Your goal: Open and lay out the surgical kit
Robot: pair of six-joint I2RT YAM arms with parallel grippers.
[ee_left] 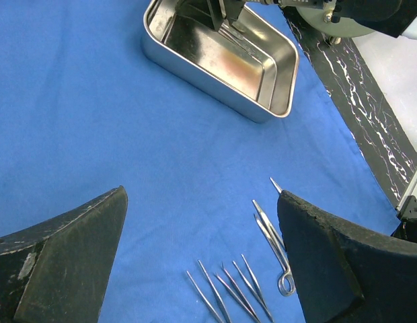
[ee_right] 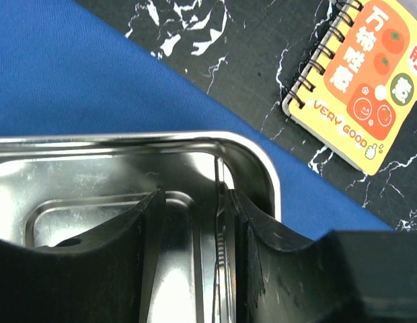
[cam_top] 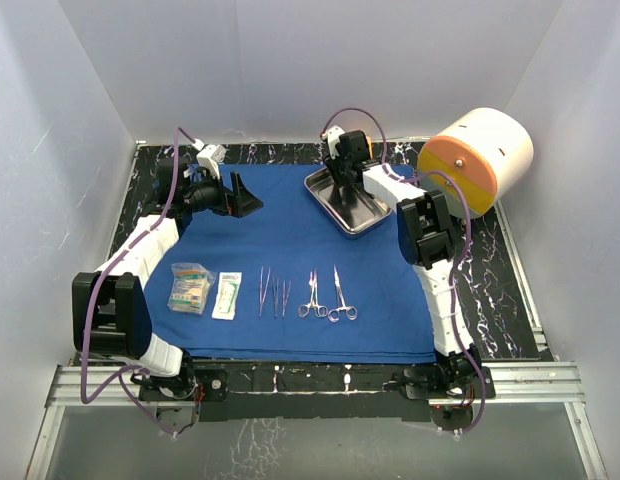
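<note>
A steel tray (cam_top: 337, 212) lies at the back right of the blue cloth. My right gripper is at the tray, part open, its fingers on either side of a thin metal instrument (ee_right: 220, 259) lying along the tray's side; no firm grip shows. In the left wrist view, the tray (ee_left: 202, 82) shows a slim instrument inside. My left gripper (cam_top: 247, 202) hangs open and empty over the cloth, left of the tray. Toward the front lie tweezers (cam_top: 264, 292), other thin tools (cam_top: 276, 297), two scissor-handled instruments (cam_top: 313, 298), a white packet (cam_top: 227, 296) and a clear bag (cam_top: 191, 288).
A large white and orange cylinder (cam_top: 487, 150) stands at the right edge. By the tray, a spiral notebook (ee_right: 363, 81) lies on the black marbled table (ee_right: 262, 54). Bare blue cloth (cam_top: 265, 235) spreads between the tray and the laid-out tools.
</note>
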